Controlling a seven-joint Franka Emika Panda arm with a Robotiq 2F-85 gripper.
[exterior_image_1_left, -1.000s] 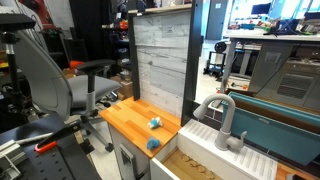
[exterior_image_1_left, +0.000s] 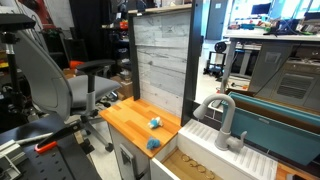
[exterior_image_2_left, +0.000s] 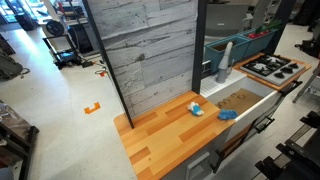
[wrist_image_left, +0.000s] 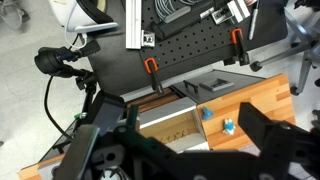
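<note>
Two blue items lie apart on the wooden counter: a blue-and-white one (exterior_image_1_left: 155, 123) farther back and a plain blue one (exterior_image_1_left: 153, 144) near the drawer. Both also show on the counter in exterior view 2, the blue-and-white item (exterior_image_2_left: 195, 109) and the blue item (exterior_image_2_left: 228, 114). Beside them a white drawer (exterior_image_1_left: 185, 172) stands pulled out, several gold rings lying on its brown floor. Along the bottom of the wrist view, my gripper has its dark fingers wide apart, nothing held between them. Neither exterior view shows the gripper.
A grey faucet (exterior_image_1_left: 228, 120) rises behind the drawer beside a white drying rack. Grey wood-look panels (exterior_image_2_left: 155, 65) wall off the counter's back. In exterior view 2 a stove top (exterior_image_2_left: 268, 68) is at the far right. Much of the wooden counter (exterior_image_2_left: 165, 135) is clear.
</note>
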